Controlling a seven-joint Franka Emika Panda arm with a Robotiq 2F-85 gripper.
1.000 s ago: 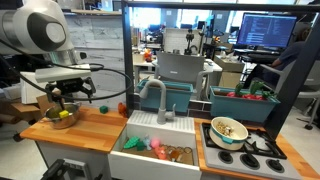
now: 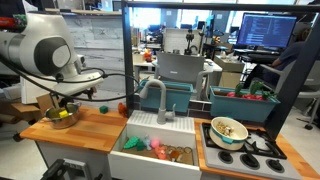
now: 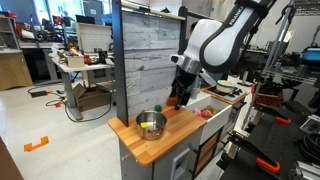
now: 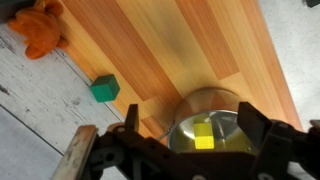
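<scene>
My gripper is open, its black fingers apart with nothing between them. Below it in the wrist view is a metal pot (image 4: 207, 100), partly covered by the fingers. A yellow block (image 4: 204, 135) lies inside the pot, showing through the gap between the fingers. On the wooden counter, a small green block (image 4: 105, 88) sits to the right of the pot, towards the back. Exterior view 1 has the gripper (image 2: 70, 98) just above the pot (image 2: 60, 121) at the counter's left end.
An orange object (image 4: 38, 32) rests on the counter beyond the green block. The sink (image 2: 155, 172) holds several colourful items, and a tall faucet (image 2: 161, 95) rises behind it. Further right, a bowl (image 2: 228, 131) stands on the stove. Bare counter (image 2: 95, 133) lies right of the pot.
The arm has shifted above the pot. Other objects look unmoved.
</scene>
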